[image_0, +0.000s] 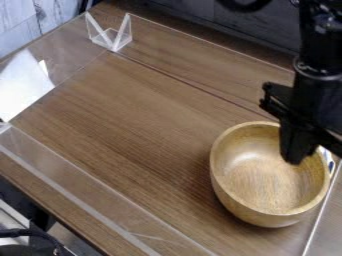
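A wooden bowl (254, 190) sits on the brown table (134, 130) at the lower right. My black gripper (297, 130) hangs at the right edge of the view, over the back rim of the bowl, pointing down. Whether it is open or shut is hard to make out. A small white and blue item shows just right of the bowl, partly hidden behind it and the gripper.
A clear plastic stand (110, 36) is at the back left. White paper or plastic (20, 85) lies at the left edge. The middle and left of the table are otherwise clear. A dark wall runs along the back.
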